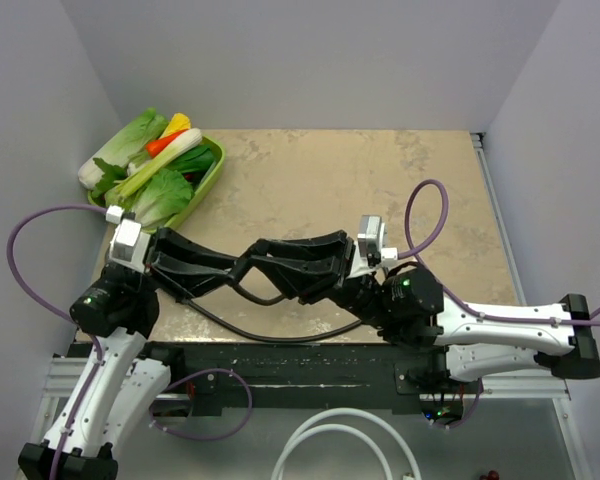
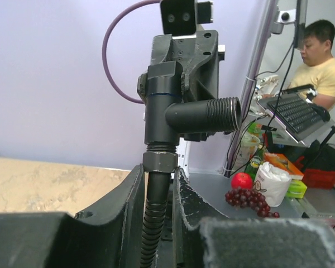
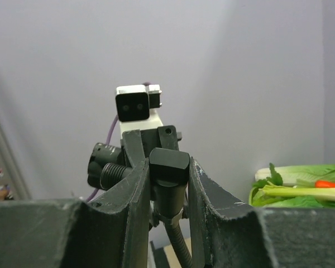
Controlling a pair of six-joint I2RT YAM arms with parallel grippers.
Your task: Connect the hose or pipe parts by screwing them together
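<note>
My left gripper (image 1: 239, 268) and right gripper (image 1: 260, 258) meet above the counter. In the left wrist view, the left gripper closes round the black hose (image 2: 155, 229) just below its nut (image 2: 159, 161). A black T-fitting (image 2: 162, 117) with a threaded side branch stands upright on that nut. In the right wrist view, the right gripper closes round the fitting’s top (image 3: 169, 163), with the hose running downward behind its fingers. More hose (image 1: 270, 337) lies along the counter’s front.
A green basket (image 1: 208, 190) of vegetables sits at the back left. The counter (image 1: 380, 180) is clear across the middle and right. Grey walls enclose the sides and back. A white looped hose (image 1: 350, 415) lies below the front edge.
</note>
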